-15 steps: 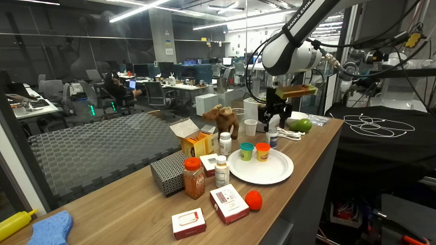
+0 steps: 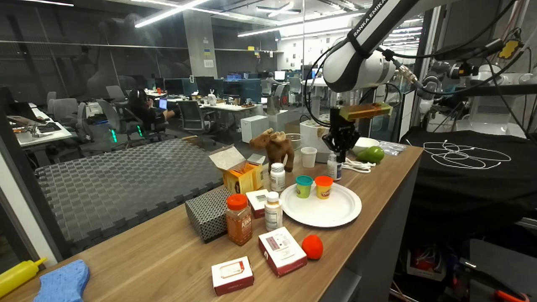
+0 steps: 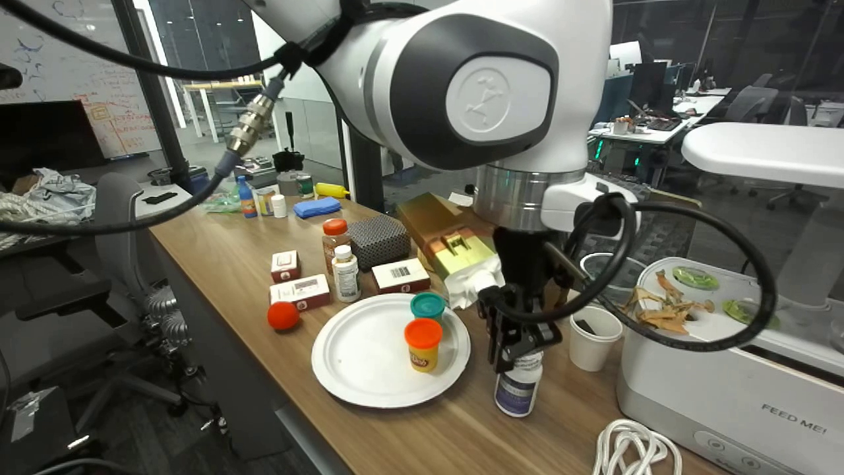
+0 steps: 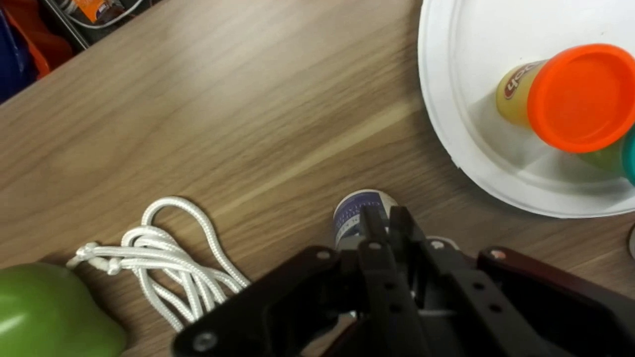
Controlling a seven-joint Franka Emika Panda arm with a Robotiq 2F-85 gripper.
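Note:
A small white bottle with a purple-blue label [image 3: 516, 390] is under my gripper [image 3: 512, 357], right of the plate and leaning slightly. The black fingers are closed in on its top, and its cap is hidden by them. In exterior view 1 the same bottle [image 2: 333, 168] shows just below the gripper [image 2: 340, 155]. From the wrist, only part of its label [image 4: 355, 215] appears past the fingertips of the gripper, which stand close together. Whether its base touches the table is hard to tell.
Close by is a white plate [image 3: 356, 372] holding an orange-lidded tub [image 3: 423, 352] and a teal-lidded tub [image 3: 428, 305]. A paper cup [image 3: 593, 340], white cord [image 4: 178, 270] and green fruit [image 4: 50, 315] lie on other sides. Boxes and bottles fill the table beyond the plate.
The gripper's fingers were spread apart above the bottle; now they have closed at its top. The bottle appears shifted very slightly upward in exterior view 1. The plate and tubs look unmoved.

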